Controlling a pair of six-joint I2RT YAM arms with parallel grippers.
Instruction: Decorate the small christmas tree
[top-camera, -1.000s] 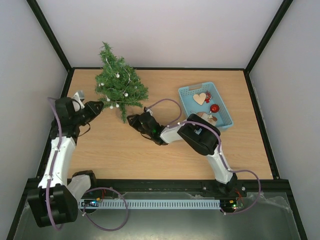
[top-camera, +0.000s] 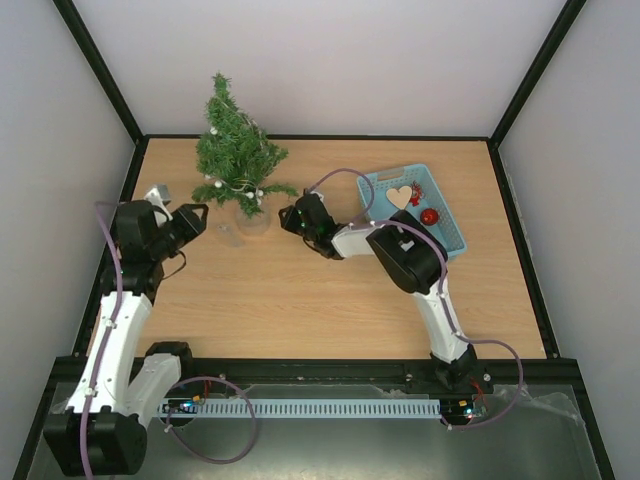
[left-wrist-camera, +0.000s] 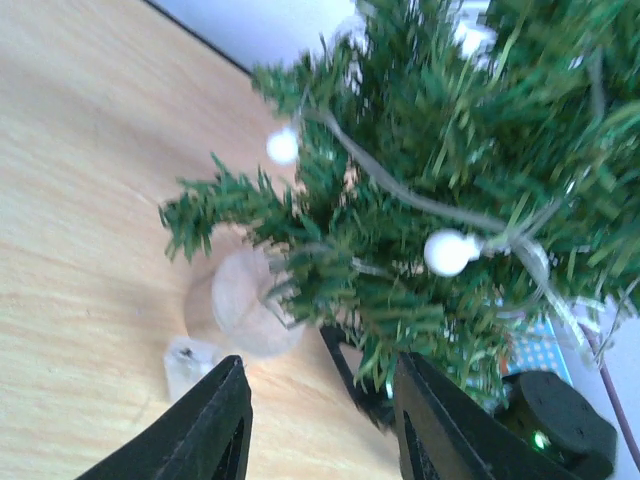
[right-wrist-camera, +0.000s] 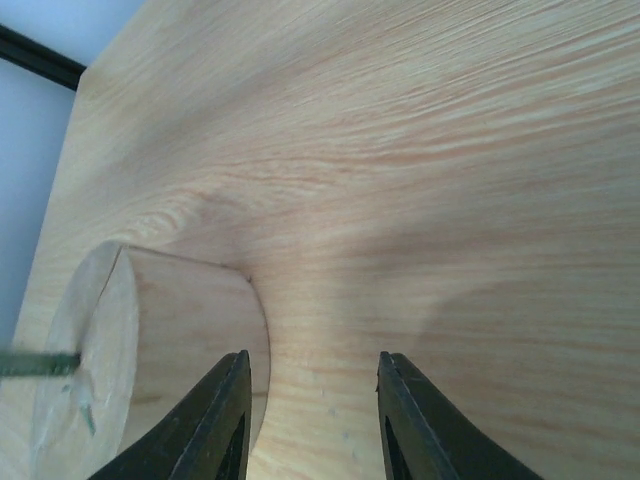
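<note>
The small green christmas tree (top-camera: 237, 150) stands at the back left of the table, with a light garland and white balls among its branches. Its round wooden base (right-wrist-camera: 195, 325) is seen close up in the right wrist view. My left gripper (top-camera: 200, 214) is left of the tree, and its fingers (left-wrist-camera: 225, 415) are apart with nothing between them. On the tree's right, low by the base, my right gripper (top-camera: 288, 213) has its fingers (right-wrist-camera: 232, 405) spread, only bare table between. A heart ornament (top-camera: 399, 196) and a red ball (top-camera: 429, 216) lie in the blue basket (top-camera: 459, 232).
A small clear piece (left-wrist-camera: 190, 366) lies on the table beside the tree's base. The right forearm passes in front of the basket's near left corner. The table's middle front (top-camera: 280, 310) is clear.
The tree has turned and swayed, showing a different side. My right gripper has moved right and back, away from the base's front.
</note>
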